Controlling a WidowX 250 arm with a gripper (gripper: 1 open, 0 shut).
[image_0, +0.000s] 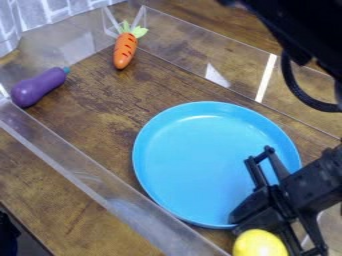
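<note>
A blue plate (194, 158) lies on the wooden floor of a clear-walled bin. My black gripper (262, 205) is low at the plate's right edge, its fingers partly over the rim; whether anything sits between them is hard to see. A yellow round object (259, 244) lies just below the gripper at the bottom edge, partly cut off by the frame. An orange toy carrot (124, 48) with a green top lies at the back, and a purple eggplant (39, 86) lies at the left.
Clear plastic walls (94, 185) bound the area. The wooden middle between the vegetables and the plate is free. The dark arm and a cable fill the upper right.
</note>
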